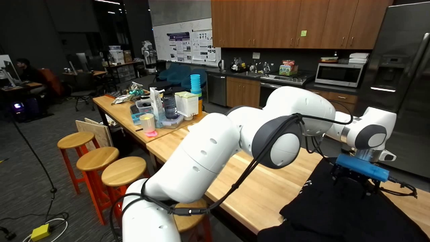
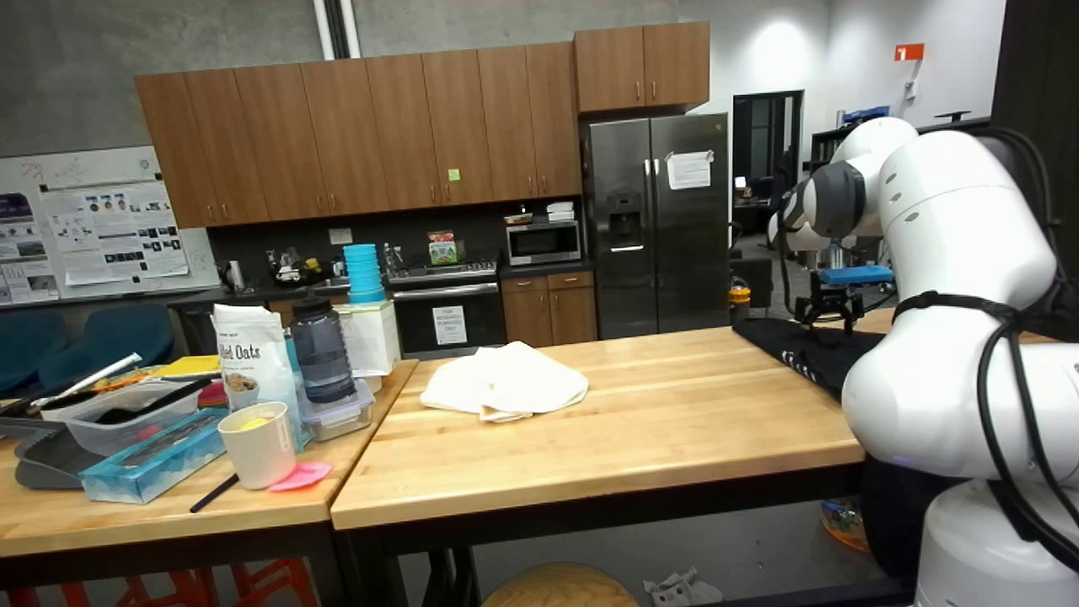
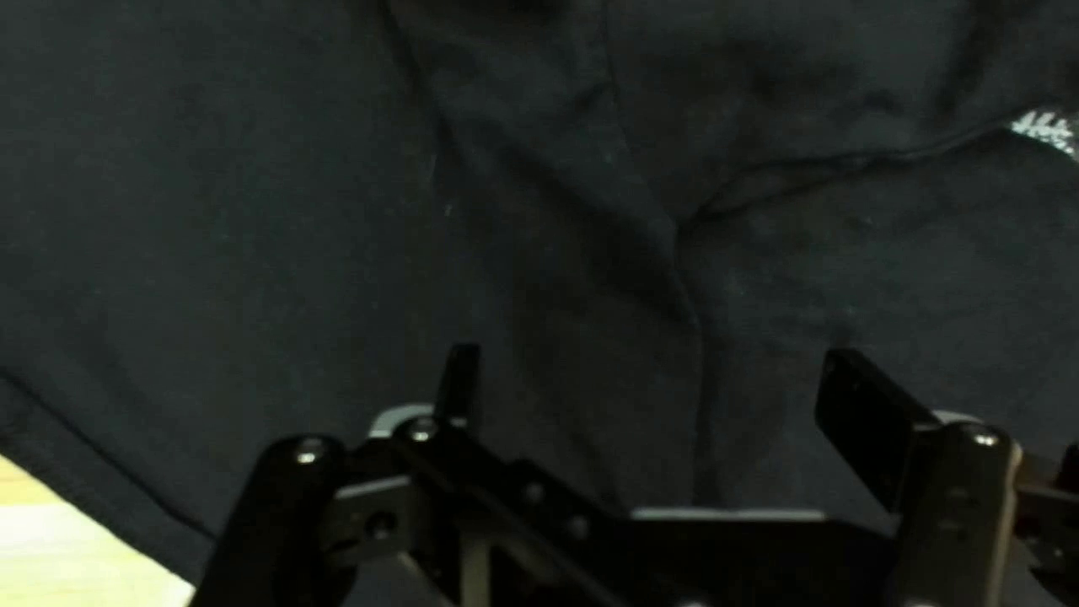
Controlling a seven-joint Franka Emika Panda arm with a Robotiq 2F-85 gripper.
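Note:
Black cloth (image 1: 334,205), seemingly a garment, is spread over the right end of the wooden table, with seams and folds across it in the wrist view. A small white print (image 3: 1045,130) shows near that view's right edge. My gripper hangs over the cloth with its fingers wide apart and only fabric seen below the gap. One of its fingers (image 3: 460,389) is dark and hard to tell from the cloth. Whether the fingertips touch the fabric I cannot tell. In the second exterior view, the gripper's blue-topped mount (image 2: 856,274) sits above the black cloth (image 2: 799,339).
A folded white cloth (image 2: 506,383) lies on the table's left part. Between it and the black cloth the tabletop (image 2: 657,405) is bare. The adjoining table carries a mug (image 2: 258,445), a dark bottle (image 2: 321,354) and several containers. Stools (image 1: 123,171) stand alongside.

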